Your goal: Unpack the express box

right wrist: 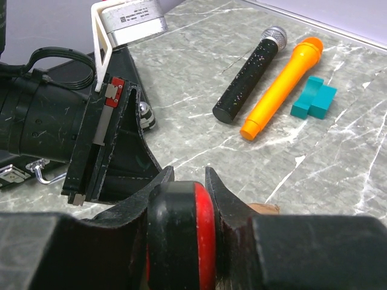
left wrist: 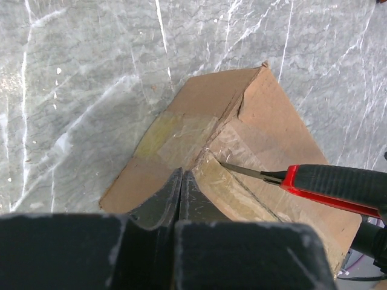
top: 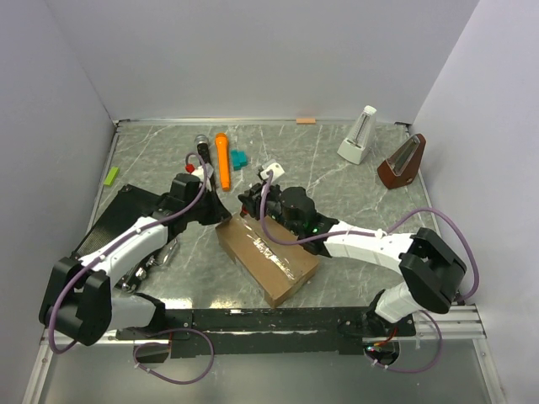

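Note:
The brown express box lies on the marble table, clear tape along its top. My right gripper is shut on a red-and-black box cutter; in the left wrist view its blade rests in the taped seam near the box's end. My left gripper is shut at that end of the box, low beside the seam, with nothing visible between its fingers.
An orange microphone, a black microphone and a teal piece lie behind the box. A black case is at the left. Two metronomes stand at the back right.

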